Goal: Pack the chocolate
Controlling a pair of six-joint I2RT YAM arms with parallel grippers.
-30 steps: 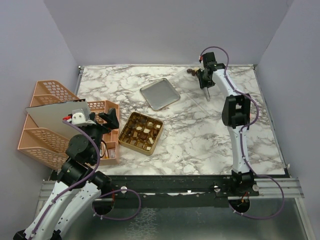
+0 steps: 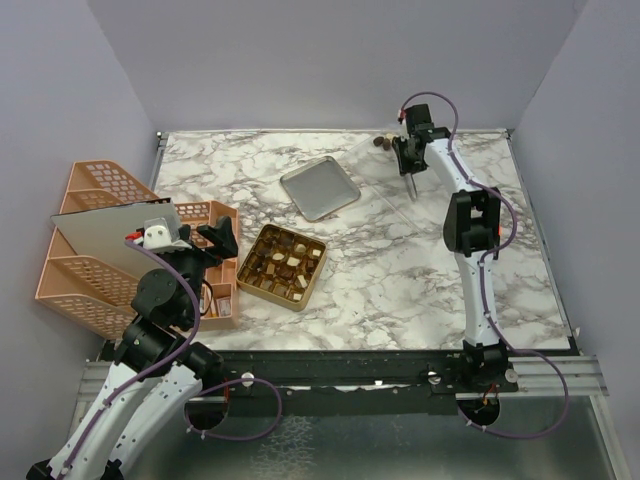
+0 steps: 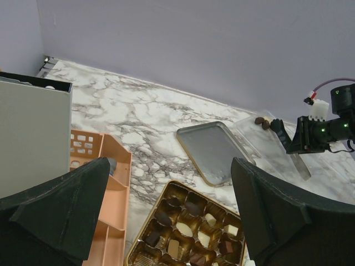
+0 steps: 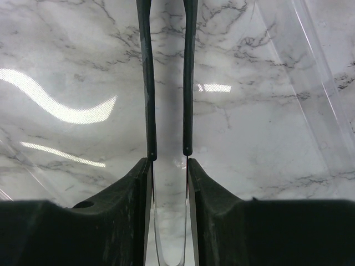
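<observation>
My right gripper (image 2: 404, 160) is at the back right, shut on a pair of tongs (image 4: 188, 100) that point over a clear plastic sheet or tray (image 4: 316, 83). Small brown chocolates (image 2: 380, 142) lie beside it at the back. A gold box of chocolates (image 2: 260, 292) sits at the centre left, with assorted pieces in its compartments. My left gripper (image 2: 215, 235) is open above the orange organiser, nothing between its fingers; the left wrist view looks across the table.
A grey metal tray (image 2: 320, 188) lies between box and right gripper. An orange organiser (image 2: 90, 180) with a whitish board (image 3: 33, 133) fills the left. The front middle and right are clear marble.
</observation>
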